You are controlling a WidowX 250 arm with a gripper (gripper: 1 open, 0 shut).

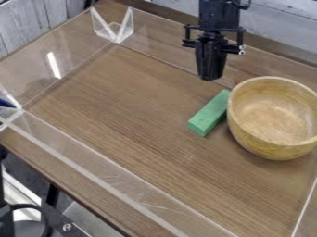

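Note:
The black gripper (pixel 212 69) hangs over the upper middle of the wooden table, shut, with nothing visible between its fingers. Below it and slightly right, a green block (pixel 209 112) lies on the table, just left of a large light-wood bowl (pixel 285 139). The gripper is apart from both, above and behind the block.
A clear angular holder (pixel 114 21) stands at the back left. The table's middle and front (pixel 124 130) are otherwise bare. A black object with cables is at the lower left edge, and a small blue item sits at the left edge.

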